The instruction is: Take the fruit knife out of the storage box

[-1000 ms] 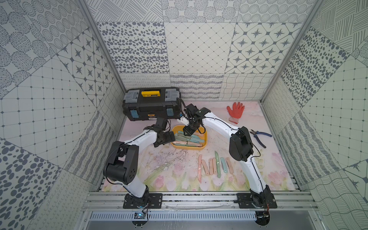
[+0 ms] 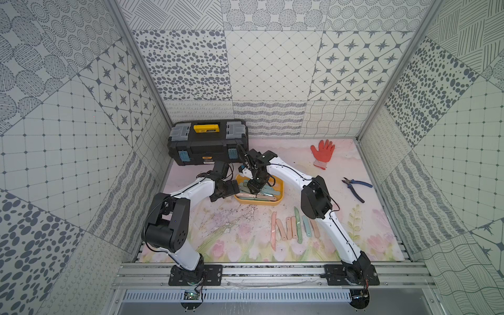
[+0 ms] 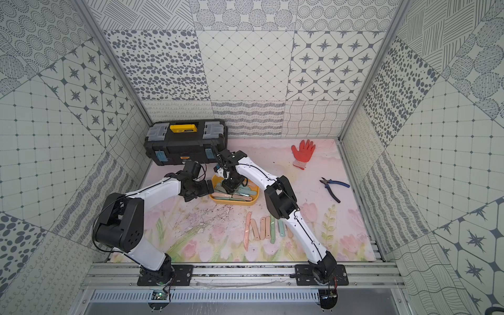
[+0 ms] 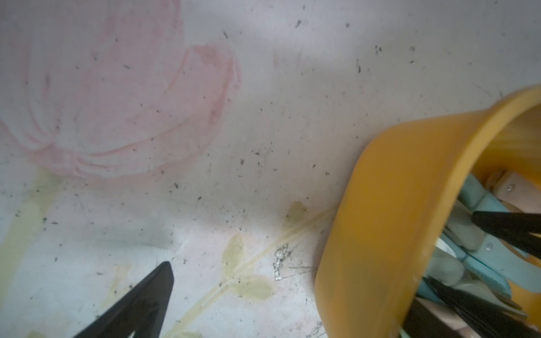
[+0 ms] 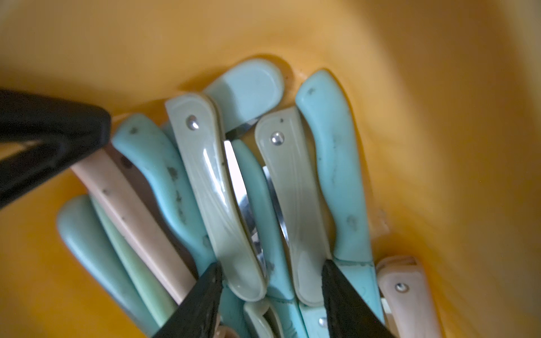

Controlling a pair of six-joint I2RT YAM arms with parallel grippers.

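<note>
An orange storage box (image 2: 280, 183) holds several folding fruit knives in pale blue, sage and pink. My right gripper is down inside it, its parted fingertips either side of a sage-handled knife (image 5: 211, 186), close to a second sage knife (image 5: 290, 186). Whether it touches either is unclear. My left gripper (image 2: 230, 189) stands open at the box's left end, with the orange wall (image 4: 383, 214) beside its fingers in the left wrist view.
A black toolbox (image 2: 207, 141) stands behind the box. Several knives (image 2: 297, 225) lie on the table in front, right of centre. A red glove (image 2: 323, 152) and pliers (image 2: 357, 186) lie to the right. The front left is clear.
My right gripper has moved left and down into the box, its arm swinging left with it. The left arm has stayed where it was.
</note>
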